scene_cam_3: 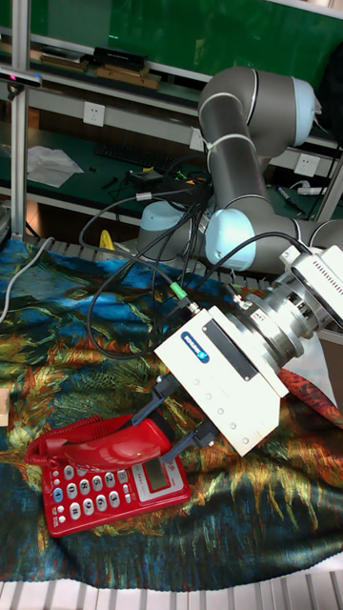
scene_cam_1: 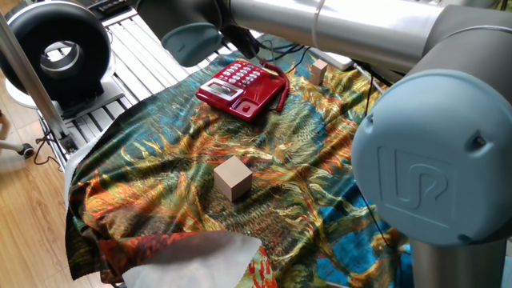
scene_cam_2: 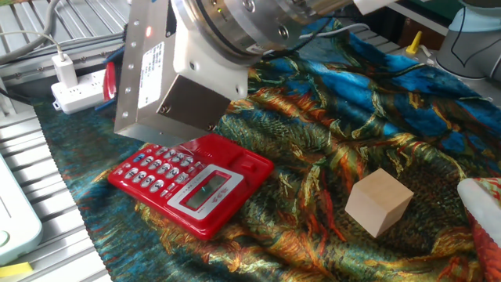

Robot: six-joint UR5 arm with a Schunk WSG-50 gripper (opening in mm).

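A red telephone (scene_cam_2: 164, 188) with silver keys and a small display lies on a patterned cloth. Its red handset (scene_cam_3: 111, 444) shows above the keypad in exterior view 3. My gripper (scene_cam_3: 152, 438) comes in from the right there, with its dark fingers (scene_cam_3: 187, 443) apart and one end of the handset between them. Whether they press on it cannot be made out. In exterior view 2 the gripper body hides its own fingers and most of the handset. A wooden cube (scene_cam_1: 233, 178) rests on the cloth, apart from the phone.
A smaller wooden block (scene_cam_1: 318, 72) stands beyond the phone, near a white power strip (scene_cam_2: 80, 92). Behind the gripper, several loose cables run over the cloth. Folds ripple the cloth (scene_cam_1: 160, 152), and a turned-up corner (scene_cam_1: 192, 264) lies at its near edge.
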